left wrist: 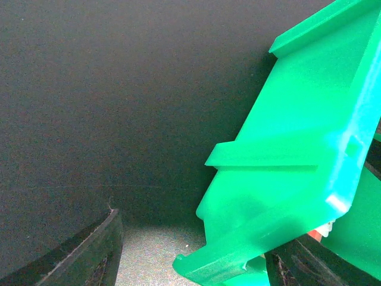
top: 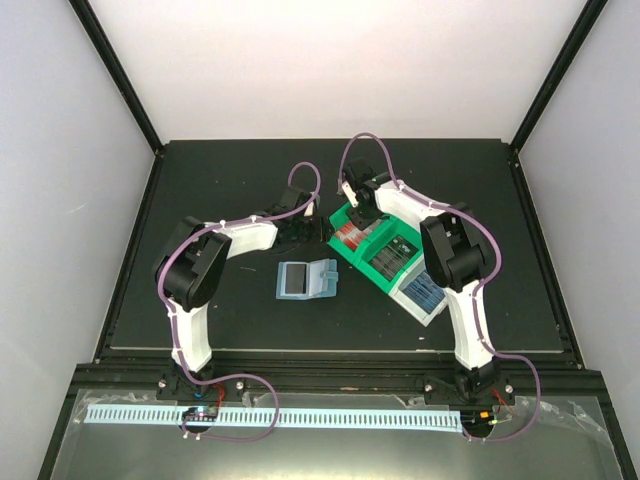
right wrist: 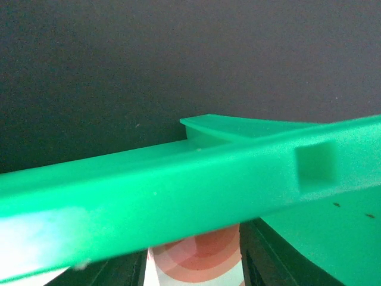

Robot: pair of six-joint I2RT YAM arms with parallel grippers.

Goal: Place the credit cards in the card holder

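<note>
The light-blue card holder [top: 320,278] lies opened out on the table, a dark panel on its left side. To its right, a slanted green tray [top: 372,248] holds red cards [top: 352,236], dark cards [top: 394,257] and, in its pale lower section, blue cards [top: 425,291]. My left gripper is open at the tray's left corner, the green edge reaching between its fingers. At the tray's upper end my right gripper is open. A red-and-white card [right wrist: 199,259] shows between its fingers, and the tray rim partly covers the fingertips.
Raised green walls [right wrist: 178,196] and dividers of the tray stand close to both grippers. Dark table [top: 230,320] lies bare around the card holder and behind the arms. A white wall [top: 330,70] closes off the back.
</note>
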